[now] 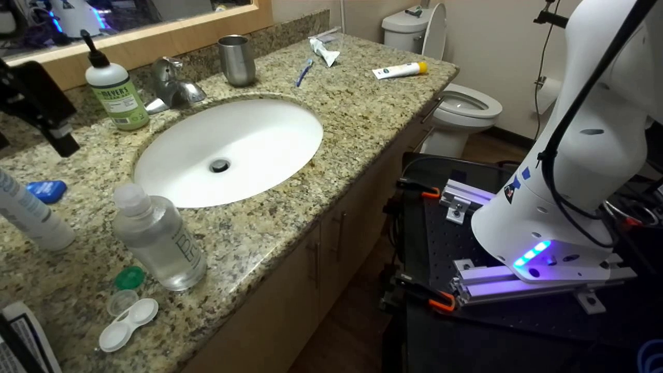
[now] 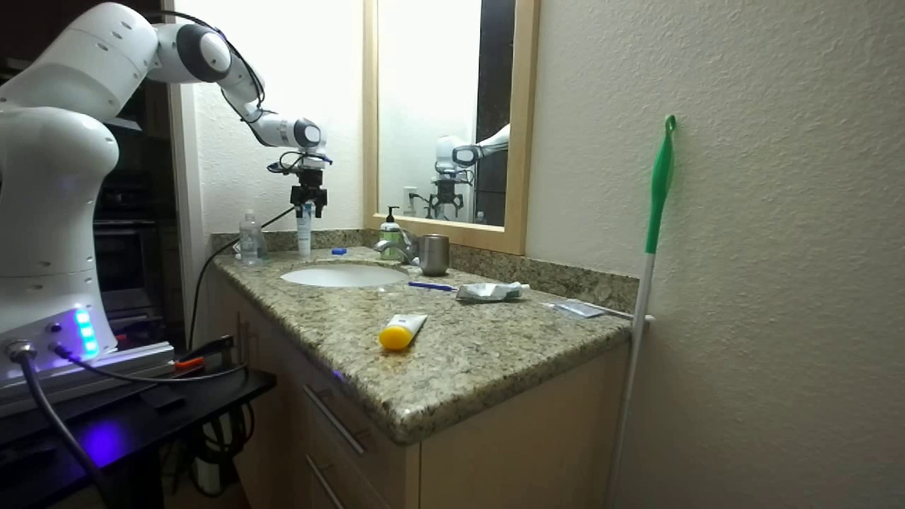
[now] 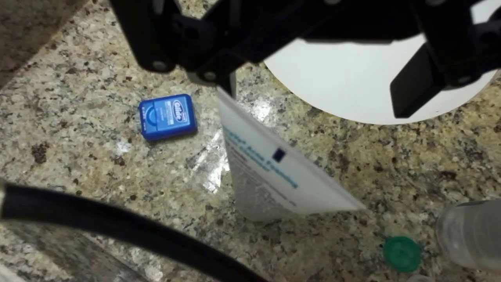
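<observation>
My gripper is open above the counter, its two fingers wide apart. Below it, a white tube with blue print (image 3: 277, 174) stands upright on its cap. In the wrist view the tube's flat top end reaches up to the left finger (image 3: 228, 84); whether they touch, I cannot tell. The right finger (image 3: 418, 84) shows over the sink, clear of the tube. Exterior view 1 has the tube (image 1: 37, 214) at the left edge, cut off by the frame. From exterior view 2, the gripper (image 2: 310, 211) hangs right over the tube (image 2: 303, 236).
Near the tube lie a blue floss box (image 3: 168, 116), a green cap (image 3: 402, 253) and a clear bottle (image 1: 162, 239). A soap bottle (image 1: 116, 93), faucet (image 1: 174, 84) and metal cup (image 1: 236, 60) line the back of the sink (image 1: 273, 143). A black cable crosses the wrist view.
</observation>
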